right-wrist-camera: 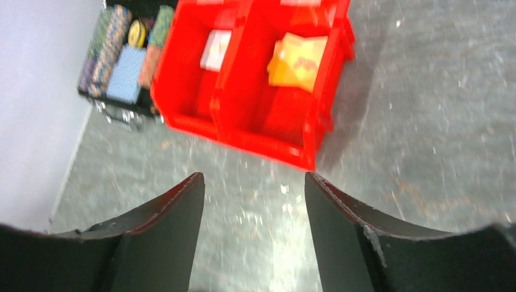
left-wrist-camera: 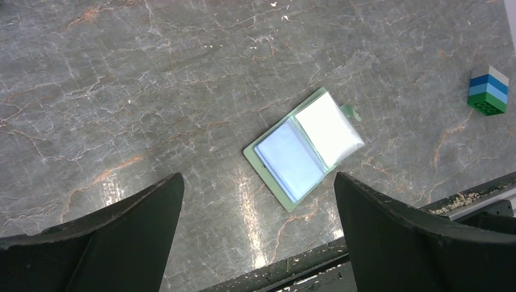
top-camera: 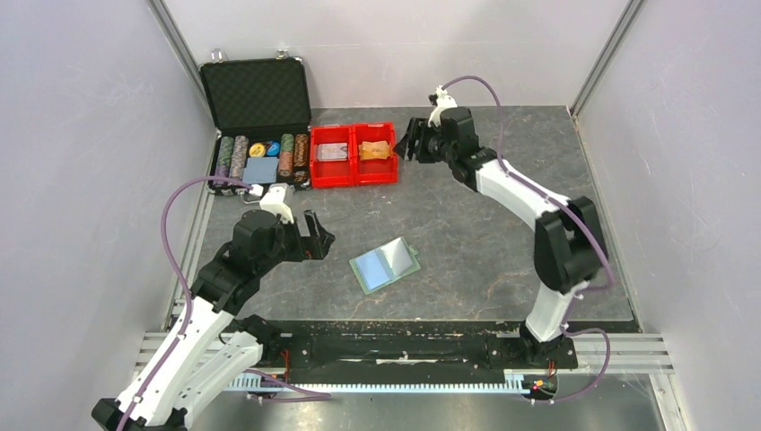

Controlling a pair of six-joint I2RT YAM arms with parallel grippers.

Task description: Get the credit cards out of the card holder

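Note:
A green card holder (top-camera: 385,265) lies spread open at the front middle of the table, blue on one half and whitish on the other. The left wrist view shows the same holder (left-wrist-camera: 302,148) flat, beyond the fingertips. My left gripper (top-camera: 320,235) hovers left of it, open and empty. An orange card-like piece (right-wrist-camera: 298,61) rests in the right compartment of the red tray (top-camera: 354,184); a pale card-like stack (top-camera: 332,152) is in the left one. Just right of the tray, my right gripper has its fingers apart, nothing between them.
At the back left stands an open black case (top-camera: 256,99) holding rolls of chips and a blue-grey box. A stack of blue, green and grey blocks (left-wrist-camera: 488,91) sits toward the right, hidden by the right arm from above. Table space between tray and holder is free.

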